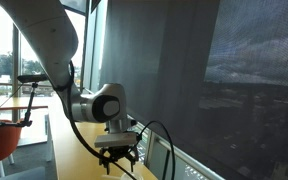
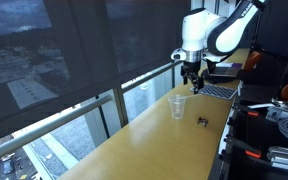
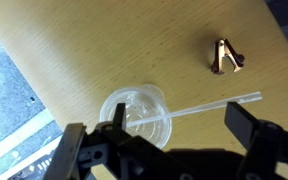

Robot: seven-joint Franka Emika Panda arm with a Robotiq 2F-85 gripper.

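Note:
A clear cup (image 3: 136, 108) stands on the wooden table, seen from above in the wrist view. A thin whitish straw-like stick (image 3: 206, 106) crosses the cup and extends past its rim to the right; whether it rests inside is hard to tell. Beyond lies a small dark and copper-coloured object (image 3: 224, 57). My gripper is open, with its fingers (image 3: 242, 122) wide apart and the cup and stick showing in the gap. In exterior view 2 my gripper (image 2: 191, 85) hangs above and behind the cup (image 2: 178, 107), and the small object (image 2: 203, 121) lies apart to the right.
The window and screen (image 2: 54, 75) run along one side of the table (image 2: 134, 150). A black keyboard-like grid (image 2: 219, 91) and a cluttered dark cart (image 2: 264, 130) sit at the right. Table space in the foreground is clear.

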